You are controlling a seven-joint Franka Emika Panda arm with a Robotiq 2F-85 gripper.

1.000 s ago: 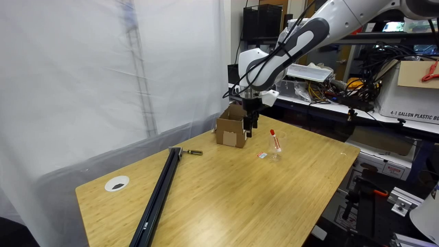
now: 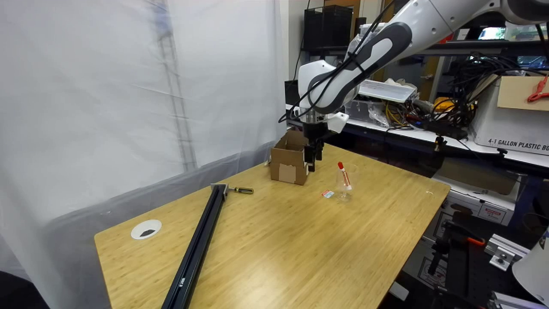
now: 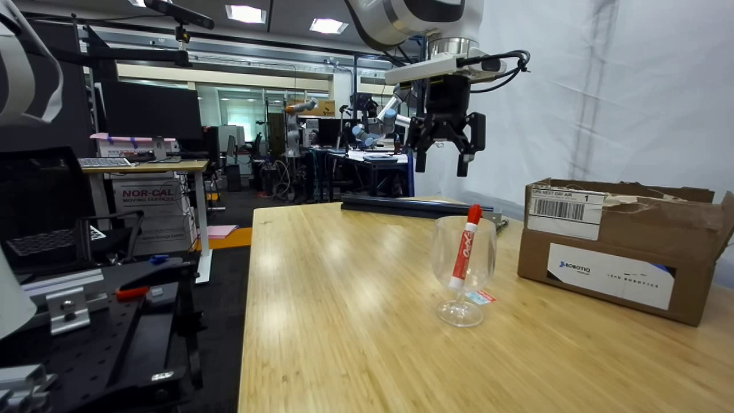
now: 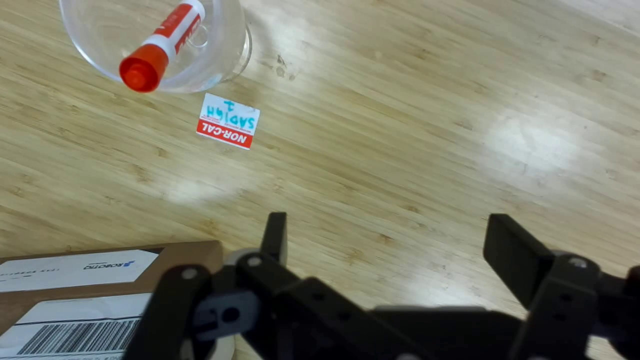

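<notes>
A red and white marker (image 3: 464,256) leans inside a clear stemmed glass (image 3: 461,313), its red cap up above the rim. From above, in the wrist view, the marker (image 4: 171,36) and the glass (image 4: 225,36) lie at the top left, away from my fingers. My gripper (image 3: 441,172) hangs over the table with its fingers wide apart and nothing between them. Only bare wood shows between the fingers in the wrist view. The cardboard box (image 2: 287,167) stands close to my gripper (image 2: 311,167), its top uncovered; what lies inside cannot be seen.
Beside the glass a small red and white label (image 4: 228,121) lies flat. A long black rail (image 2: 200,242) and a screwdriver (image 2: 242,190) rest on the table. The middle of the wooden table (image 2: 288,242) is clear. A plastic curtain borders one side.
</notes>
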